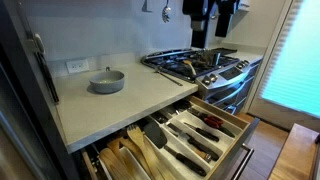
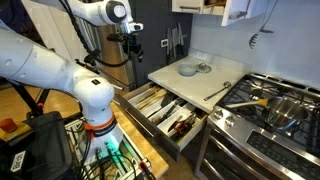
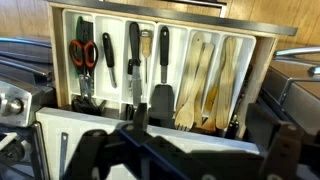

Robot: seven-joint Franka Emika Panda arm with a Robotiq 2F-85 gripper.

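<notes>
My gripper [image 1: 210, 38] hangs open and empty near the top of exterior view 1. Its dark fingers [image 3: 275, 135] stand far apart along the lower edge of the wrist view. Beneath it is a pulled-out drawer with a white divided tray [image 3: 120, 20]. Inside lie scissors [image 3: 84, 55] with red on the handles, a black spatula [image 3: 162, 100], a wooden fork [image 3: 186, 112], a wooden spoon [image 3: 209, 122] and several other utensils. In exterior view 2 the open drawer [image 2: 178, 142] shows below the counter; I cannot make out the gripper clearly there.
A grey bowl [image 1: 107, 82] sits on the counter [image 1: 100, 112]. Past it, the gas stove [image 2: 265, 95] carries a pan [image 2: 287, 112]. The arm stands at the left in exterior view 2. Much of the counter is clear.
</notes>
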